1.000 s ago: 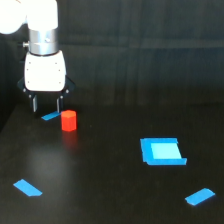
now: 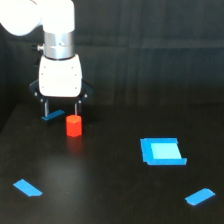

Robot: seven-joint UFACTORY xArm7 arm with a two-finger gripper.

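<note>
A small red block (image 2: pixel 73 126) stands on the dark table at the left. My gripper (image 2: pixel 62 107), below a white hand, is just behind the block. Its two dark fingers stand wide apart, one on the left and the other directly behind the block's top. Nothing shows held between them. Whether the right finger touches the block, I cannot tell.
A blue-taped square with a pale centre (image 2: pixel 163 151) lies at the right. One blue tape strip (image 2: pixel 27 188) is at front left, another (image 2: pixel 200 197) at front right, and a third (image 2: pixel 53 115) under the gripper. The middle table is clear.
The hand has come lower and a little to the right. The red block sits slightly further right and nearer the camera than before.
</note>
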